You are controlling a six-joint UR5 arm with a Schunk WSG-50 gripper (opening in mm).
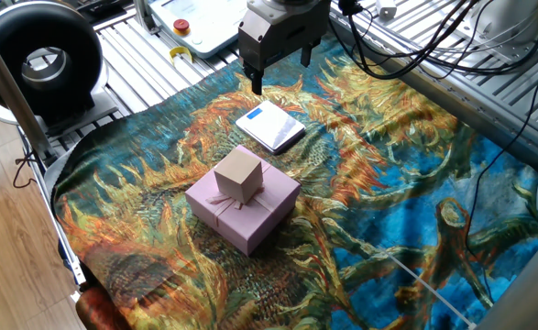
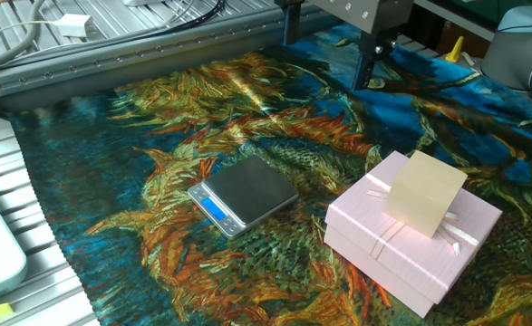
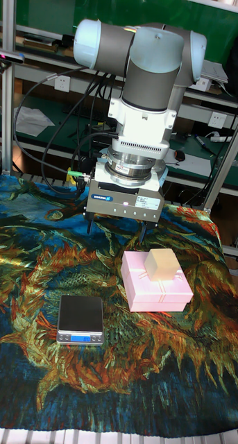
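A plain tan cube (image 1: 239,175) rests on the lid of a pink gift box (image 1: 260,216) tied with ribbon. Beside the box lies a small digital scale (image 2: 250,192) with a dark flat plate and a lit blue display; nothing is on it. My gripper (image 3: 114,231) hangs above the cloth, behind the scale and box as seen in exterior view 3. Its two fingers stand wide apart with only air between them, touching nothing. In exterior view 2 the cube (image 2: 426,193) sits a little askew on the lid.
A patterned sunflower cloth (image 1: 140,202) covers the table, slightly wrinkled. Toward the back in exterior view 1 are a panel with a red button (image 1: 181,27) and loose black cables (image 1: 406,69). A black ring-shaped object (image 1: 44,64) stands at the left. Cloth around the box is clear except for the scale.
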